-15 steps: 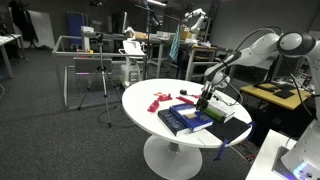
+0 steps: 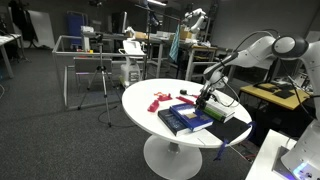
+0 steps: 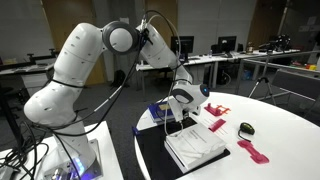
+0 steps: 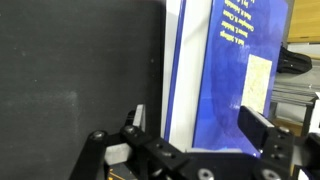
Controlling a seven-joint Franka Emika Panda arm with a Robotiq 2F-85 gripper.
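A blue book-like box [image 4: 228, 80] with white edges, yellow print and a pale label lies under my gripper in the wrist view. My gripper is open, one finger over the dark surface and the other over the blue cover; nothing shows held between them. In the first exterior view the gripper [image 2: 203, 103] is low over the blue boxes [image 2: 185, 118] on the round white table [image 2: 140, 100]. From the second exterior view, it hangs just behind a white box [image 3: 194, 146]; its fingertips are too small to make out there.
A black mat [image 3: 222, 163] lies beneath the white box. Several red items [image 3: 217, 110] and a dark round object [image 3: 246, 130] are spread over the table. A green box [image 2: 215, 112] is close beside the gripper. The table's left side is bare in the first exterior view.
My gripper has shifted very slightly in the first exterior view. The boxes and other things on the table show no visible movement.
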